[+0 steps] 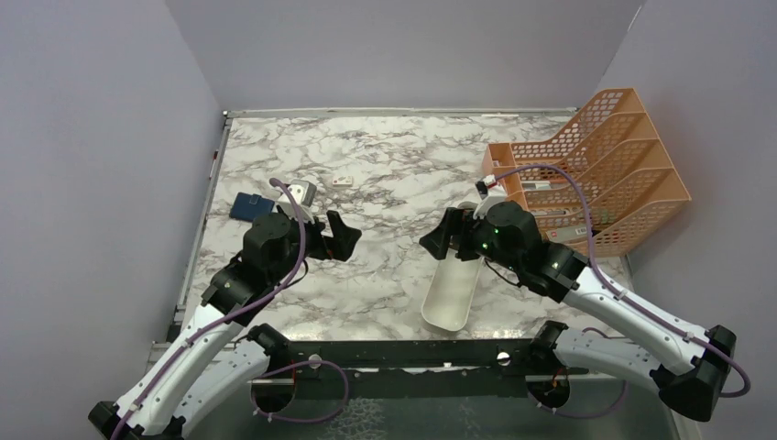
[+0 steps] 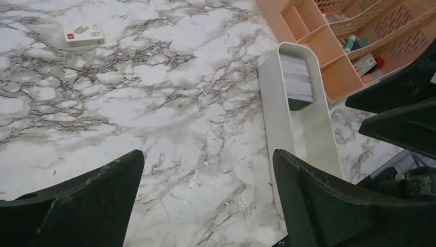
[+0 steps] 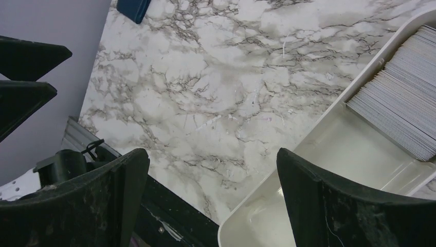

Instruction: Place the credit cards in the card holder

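A stack of cards stands on edge in one end of a long white bin (image 1: 449,298); in the left wrist view the cards (image 2: 296,77) fill the bin's far end. The dark blue, flat card holder (image 1: 249,206) lies on the left of the table, with just a corner of the holder (image 3: 132,9) showing in the right wrist view. My left gripper is open above bare marble, nothing between its fingers. Over the far part of the bin hangs my right gripper, also open and empty. Both hands face each other.
An orange slotted basket (image 1: 550,147) with assorted small items takes up the right side. A small white box (image 2: 83,36) lies near the left arm. Marble is clear between the two grippers and toward the back.
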